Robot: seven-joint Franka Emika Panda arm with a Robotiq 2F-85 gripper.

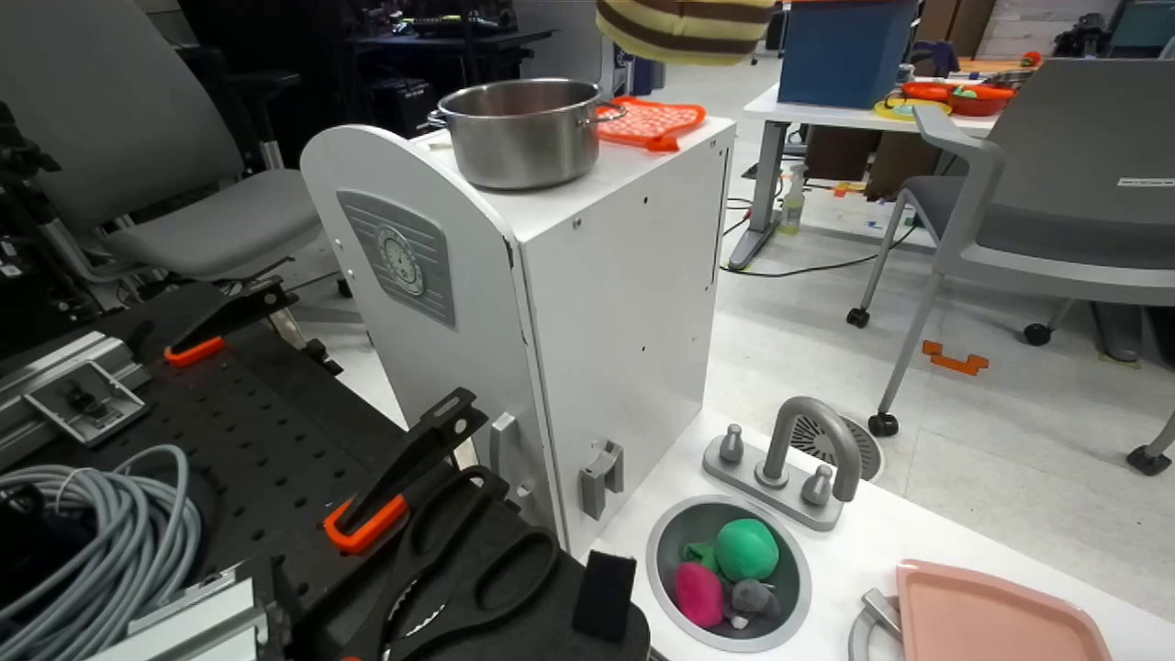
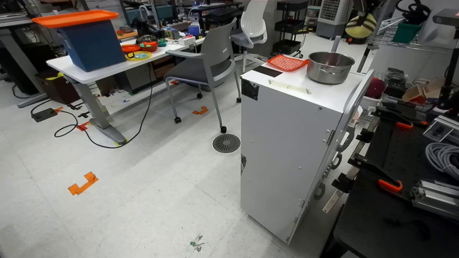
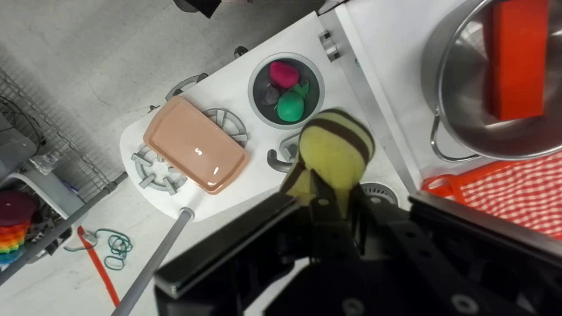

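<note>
In the wrist view a yellow plush with dark brown stripes (image 3: pixel 337 150) hangs from my gripper, which is shut on its near end. The same plush (image 1: pixel 685 24) shows at the top of exterior view 1, cut off by the frame edge, and this plush (image 2: pixel 360 26) appears again at the upper right of exterior view 2. A steel pot (image 1: pixel 526 138) stands on top of the white cabinet (image 1: pixel 628 330). Inside the pot lies a red-orange block (image 3: pixel 521 58). The round sink (image 3: pixel 255 79) holds pink, green and grey soft toys.
Beside the pot lies a red checked mitt (image 3: pixel 519 192). A pink tray (image 3: pixel 196 142) rests over the stove burners, near the grey faucet (image 1: pixel 804 435). Clamps and scissors (image 1: pixel 463 573) lie on the black table. A grey pole (image 3: pixel 158 258) rises near the counter.
</note>
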